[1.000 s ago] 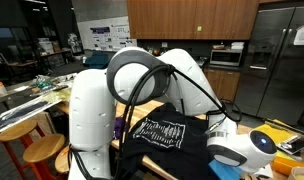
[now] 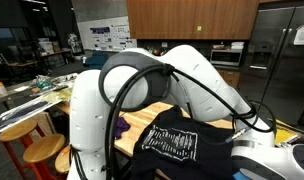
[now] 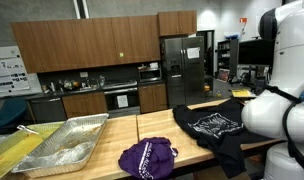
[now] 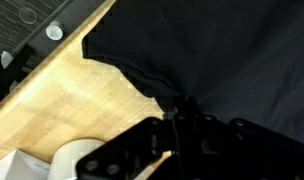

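A black cloth with white print [image 2: 174, 142], looking like a shirt, lies spread on the wooden table. The second exterior view shows it too, with its printed part [image 3: 214, 124] to the right and a dark fold hanging toward the front edge. In the wrist view, the gripper is shut on the edge of the black cloth [image 4: 232, 45], which is bunched at the fingertips. Exterior view 1 has the arm's white wrist filling the lower right, and the fingertips are hidden there.
A crumpled purple cloth [image 3: 148, 158] rests on the table left of the black one. Foil trays [image 3: 67, 141] stand further left. Bare wood [image 4: 67, 95] shows beside the cloth's edge. Wooden stools [image 2: 42, 150] stand off the table.
The arm's wrist has moved right and down in exterior view 1. The black cloth's printed part has shifted right with it, and more of the purple cloth shows.
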